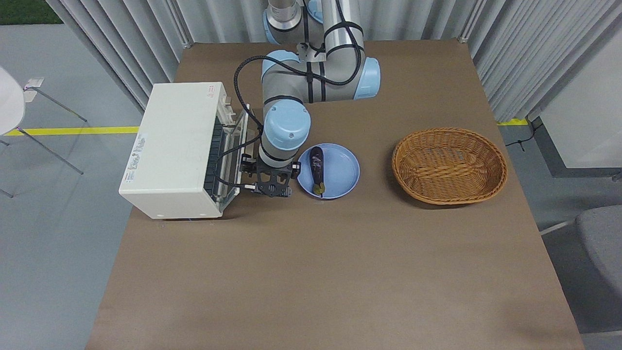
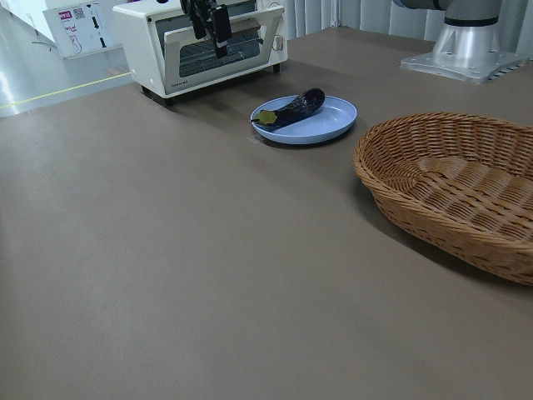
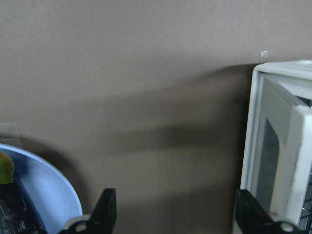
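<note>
A white toaster oven [image 1: 166,151] stands at the left, its door [image 2: 180,60] tilted partly open. My gripper is at the door, between oven and plate, its two fingers wide apart with no object clearly held; the wrist view shows the door beside the right finger. A dark eggplant [image 1: 316,166] with a green cap lies on a light blue plate [image 1: 341,175], just right of the gripper in the front view.
An empty wicker basket [image 1: 449,166] sits to the right of the plate. The front and middle of the brown table [image 1: 338,274] are clear.
</note>
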